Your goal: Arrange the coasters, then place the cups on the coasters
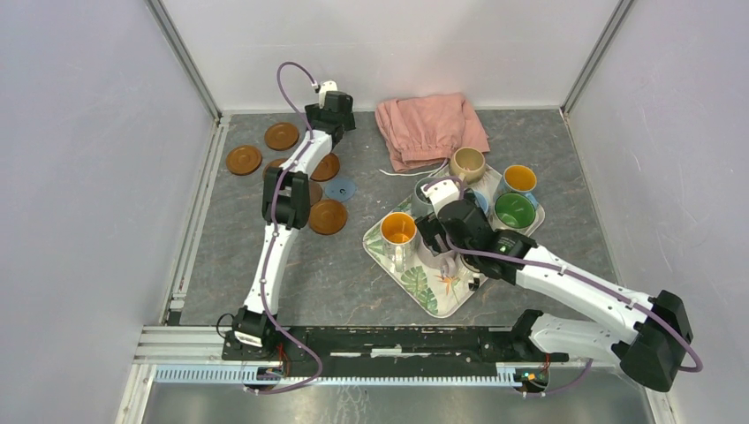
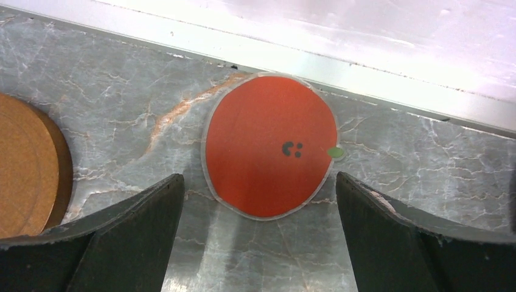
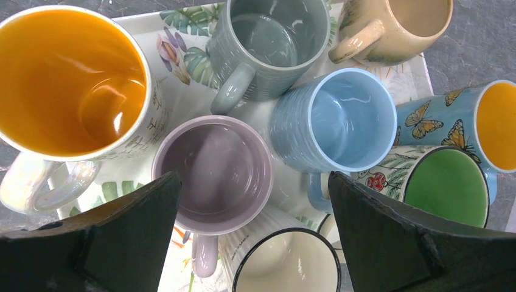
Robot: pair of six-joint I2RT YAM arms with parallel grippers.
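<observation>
In the left wrist view a flat red round coaster (image 2: 268,146) with a small face and a green leaf lies close to the back wall. Over it hovers my left gripper, open and empty. My right gripper is likewise open, above the crowded tray (image 1: 427,299). Under and between its fingers lie a lilac cup (image 3: 216,170) and the lower part of a light blue cup (image 3: 350,121). A grey cup (image 3: 274,36), an orange-lined mug (image 3: 73,79) and a cream-lined mug (image 3: 289,267) surround them. Which cup is meant cannot be told.
Several brown wooden coasters (image 1: 328,217) and a blue disc (image 1: 340,190) lie at the left. A pink cloth (image 1: 431,128) rests at the back, a tan cup (image 1: 467,163) near it. Green-lined (image 3: 447,188) and butterfly (image 3: 444,125) mugs crowd the tray's right side.
</observation>
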